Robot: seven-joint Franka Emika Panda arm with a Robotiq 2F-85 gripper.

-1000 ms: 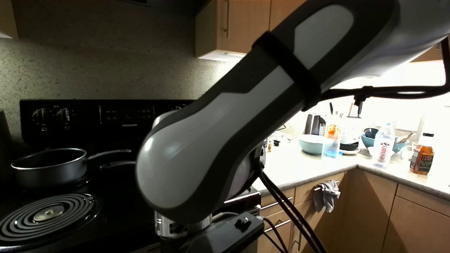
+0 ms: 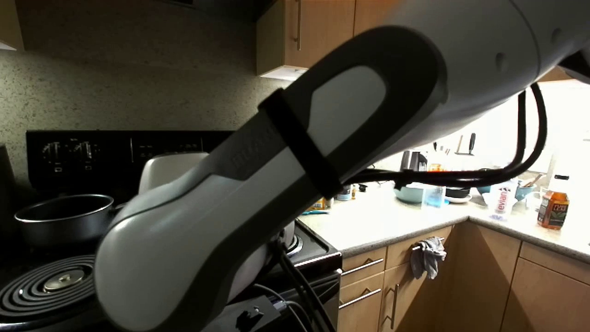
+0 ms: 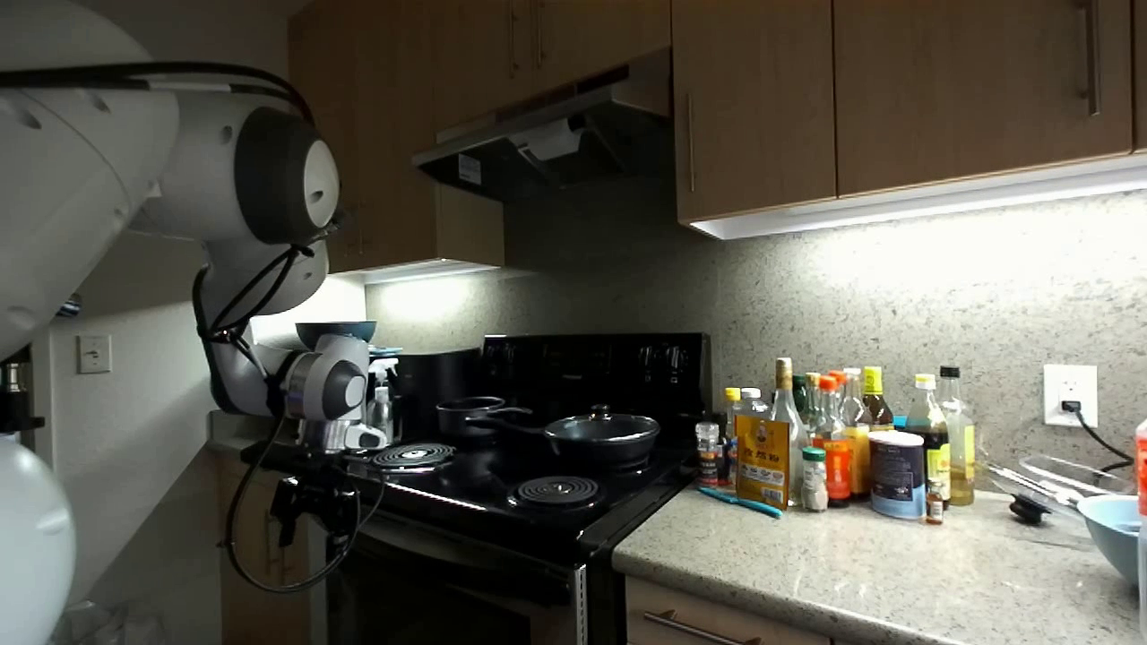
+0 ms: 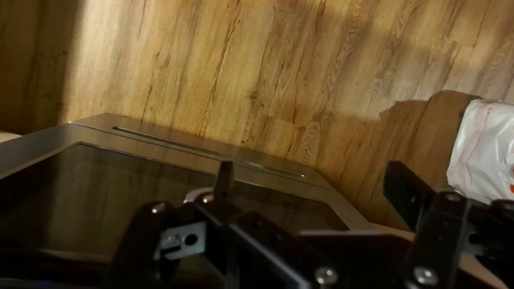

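My gripper stands open in the wrist view, its dark fingers point(image 4: 398, 180) wide apart with nothing between them. Below it appear the oven door point(image 4: 144, 166) and the wood floor point(image 4: 270, 72). Exterior view 2 has the gripper point(image 3: 312, 511) hanging in front of the stove's left part, lower than the cooktop. On the stove point(image 3: 484, 489) are a saucepan point(image 3: 468, 417) at the back left and a lidded frying pan point(image 3: 602, 439) at the back right. The arm hides the gripper in exterior view 1, where the saucepan point(image 2: 63, 224) shows at left.
Several bottles point(image 3: 828, 430) and a yellow packet point(image 3: 763, 460) crowd the counter point(image 3: 774, 564) right of the stove. A range hood point(image 3: 548, 134) hangs above. A white plastic bag point(image 4: 486, 149) lies on the floor. The front burners point(image 3: 556, 491) are bare.
In exterior view 1 the arm has shifted left and somewhat lower, now covering the saucepan's handle and more of the stove's back panel. The saucepan stands where it was.
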